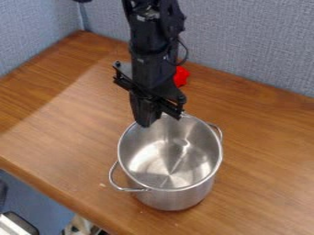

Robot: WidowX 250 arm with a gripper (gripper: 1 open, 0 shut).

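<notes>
A steel pot (pixel 172 170) with two loop handles stands on the wooden table in the lower middle of the camera view. My black gripper (pixel 146 115) reaches down to the pot's far-left rim, its fingertips at or just over that rim. It looks shut; whether anything thin is between the fingertips is hidden.
A red object (pixel 181 76) lies behind the arm near the back wall. The wooden table (pixel 55 110) is clear to the left and right. Its front edge runs along the lower left.
</notes>
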